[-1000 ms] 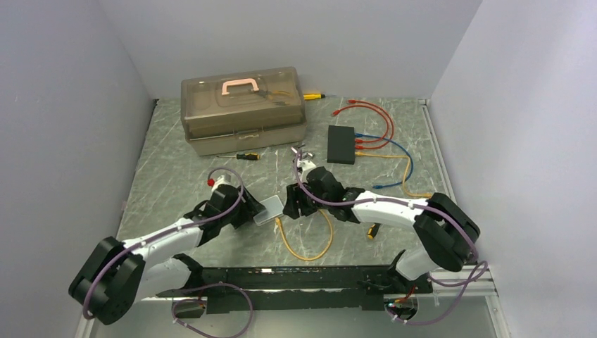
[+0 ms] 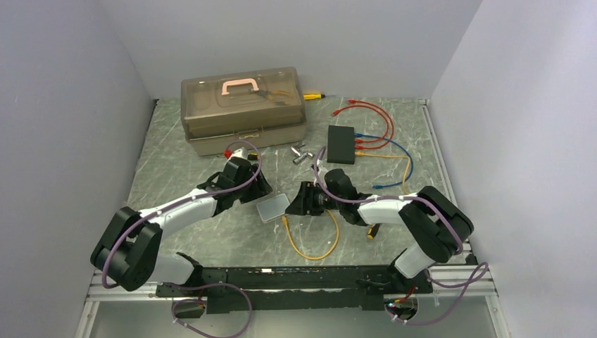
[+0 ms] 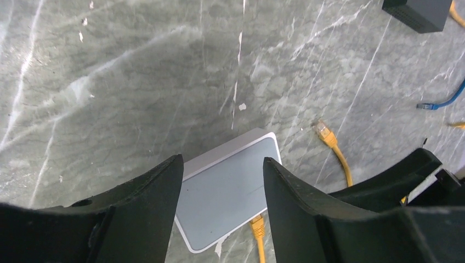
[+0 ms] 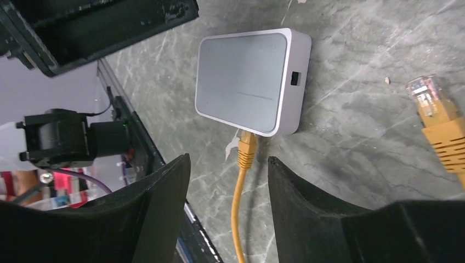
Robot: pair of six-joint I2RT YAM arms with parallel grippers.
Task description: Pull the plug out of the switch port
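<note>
The small white switch box [image 2: 273, 208] with a grey top lies on the table. A yellow cable's plug [image 4: 248, 144] sits at a port on its edge. Another port [image 4: 295, 78] on its side is empty. The cable's other plug [image 3: 322, 129] lies loose on the table. My left gripper is open above the box, which shows between and beyond its fingers but is not held. Off the box's right end, my right gripper is open too. Its fingers stand short of the plugged-in end, with nothing gripped.
A black switch [image 2: 341, 145] with red, blue and yellow cables stands at the back right. A brown toolbox [image 2: 243, 113] fills the back left. Metal parts [image 2: 303, 154] lie between them. Both arms are close together around the box. Table room is free at the left.
The box and yellow cable have shifted slightly right. My left gripper has moved right and back from the box's left end. My right gripper moved right.
</note>
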